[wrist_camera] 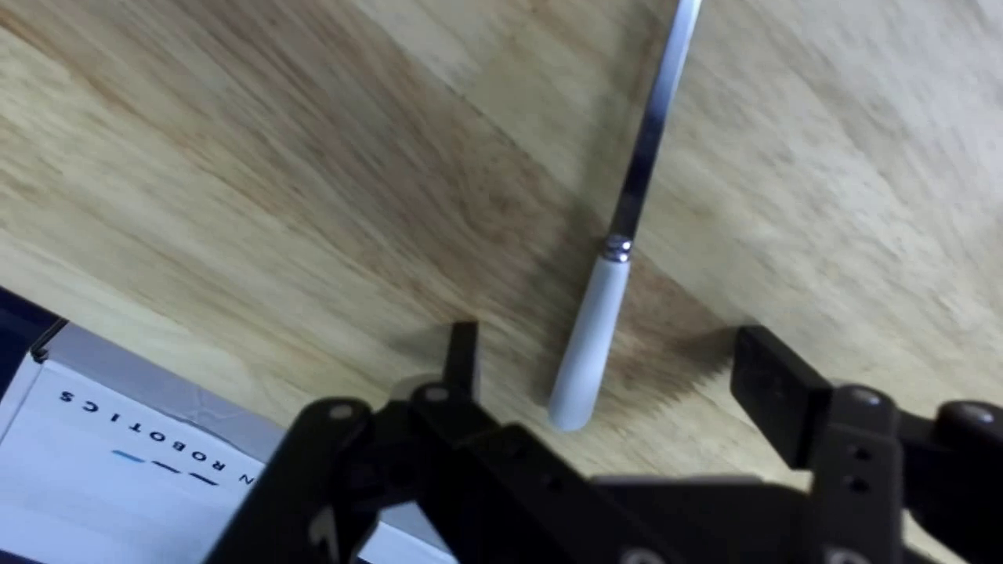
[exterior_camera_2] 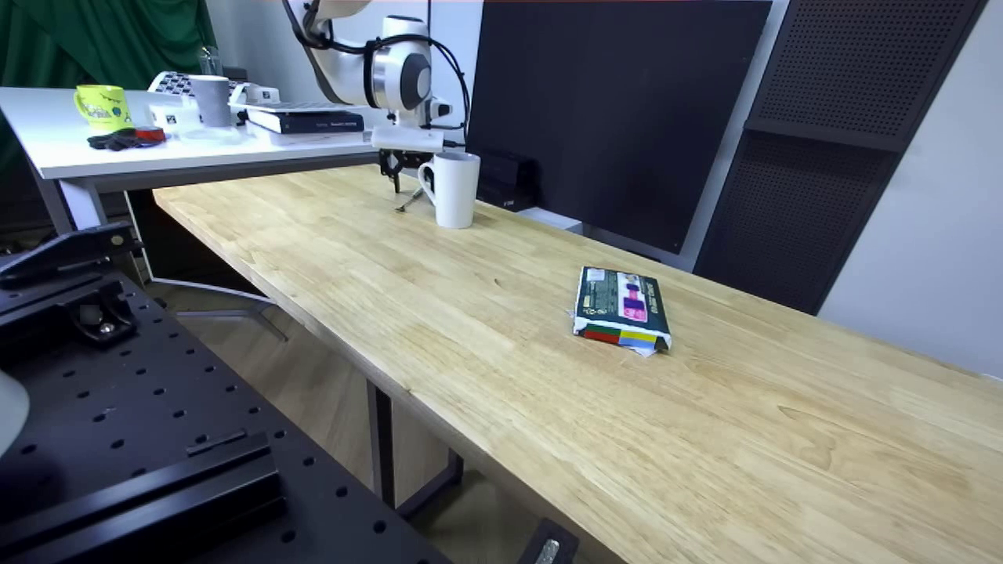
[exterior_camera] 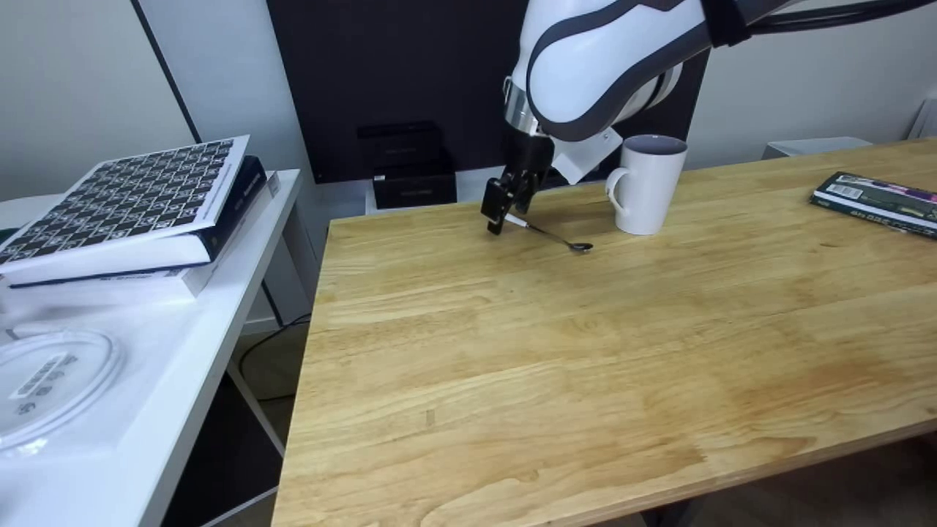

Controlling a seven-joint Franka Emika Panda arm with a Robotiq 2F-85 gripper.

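Observation:
A spoon with a white handle (wrist_camera: 592, 343) and a thin metal stem (wrist_camera: 649, 141) lies on the wooden table. Its dark bowl (exterior_camera: 580, 247) points toward the mug side in exterior view 1. My gripper is low over the handle, its fingers apart on either side. In the wrist view bare wood shows between the handle and each finger, so neither touches it. A tall white mug (exterior_camera: 651, 186) stands upright just right of the gripper in exterior view 1, and exterior view 2 shows its handle (exterior_camera_2: 425, 178) on the left.
A green box (exterior_camera_2: 622, 305) lies on the table away from the mug. Books (exterior_camera: 132, 202) rest on the white side table (exterior_camera: 206, 351) at the left. The wooden table's front and middle are clear; a dark panel (exterior_camera: 395, 79) rises behind its back edge.

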